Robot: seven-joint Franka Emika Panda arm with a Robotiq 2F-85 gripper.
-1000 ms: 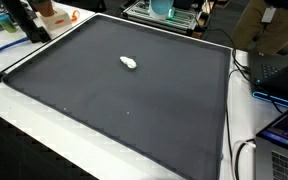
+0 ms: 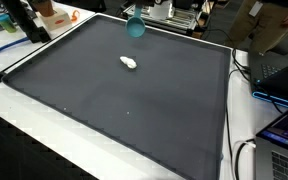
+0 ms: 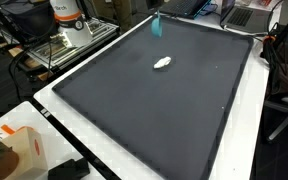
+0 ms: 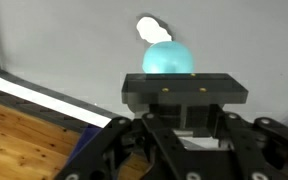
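Observation:
A teal, rounded object, perhaps a cup [image 2: 136, 27], is held up near the far edge of the dark board; in the second exterior view the teal object [image 3: 157, 28] hangs close to that edge too. From the wrist, my gripper is shut on the teal object [image 4: 169, 57], whose lower part is hidden behind the dark fingers. On the board lies a small white lump [image 2: 128, 62], apart from the teal object and nearer the board's middle. The wrist view puts the white lump [image 4: 152, 29] just past the teal object.
Most of the grey board [image 2: 114, 100] is bare. A laptop [image 2: 274, 75] and cables lie along the right side, with clutter at the far left. An orange-and-white robot part [image 3: 67, 22] stands beyond the board's left edge.
The teal object has come down and to the left in exterior view 1, from the top edge toward the white lump. The white lump has stayed put.

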